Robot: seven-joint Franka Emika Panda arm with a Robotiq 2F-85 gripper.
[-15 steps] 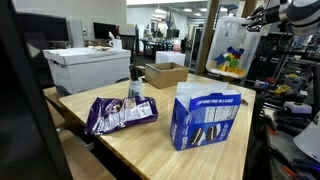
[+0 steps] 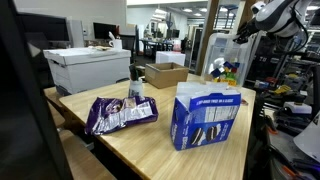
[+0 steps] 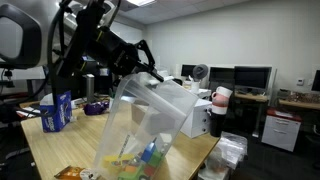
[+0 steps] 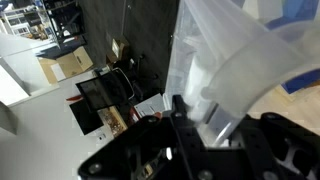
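Observation:
A clear plastic bin hangs tilted from my gripper in exterior view 2, with several colored pieces showing through its lower part. The fingers are closed on the bin near its upper edge. In the wrist view, the translucent bin wall runs up from between the fingers of my gripper. Exterior view 1 has the arm at the far right, with the bin beside it and blue pieces low in it. The exact contact at the fingertips is blurred.
On the wooden table are a blue box, a purple bag, a bottle and an open cardboard box. An orange packet lies near the bin. Pink-and-white cups stand behind it.
My gripper has come down and to the left in exterior view 1. The bin has tilted along with it, and the colored pieces inside have shifted lower and to the left.

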